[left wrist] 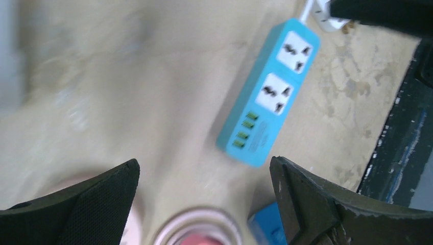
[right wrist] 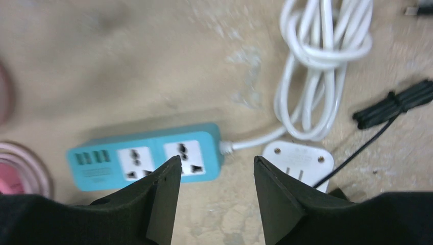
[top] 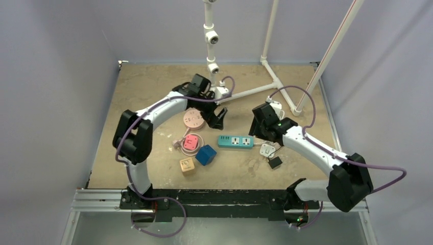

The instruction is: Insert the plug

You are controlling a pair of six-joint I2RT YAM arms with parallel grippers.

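A teal power strip (top: 224, 142) (left wrist: 250, 138) (right wrist: 97, 176) with two socket faces lies at mid-table, its white cable running right; both sockets show no plug in them. My left gripper (top: 214, 115) is raised above and left of the strip, open and empty. My right gripper (top: 258, 130) hangs over the strip's right end, part open, with nothing seen between its fingers. A pale plug (top: 178, 143) on a pink cable lies beside the coiled pink extension at left.
A pink round socket (top: 193, 119), a pink cube socket (top: 190, 142), a blue cube (top: 206, 155) and a wooden block (top: 187, 165) lie left. A white adapter (right wrist: 286, 158), black block (top: 275, 163) and coiled cables are at right. PVC frame (top: 245, 92) stands behind.
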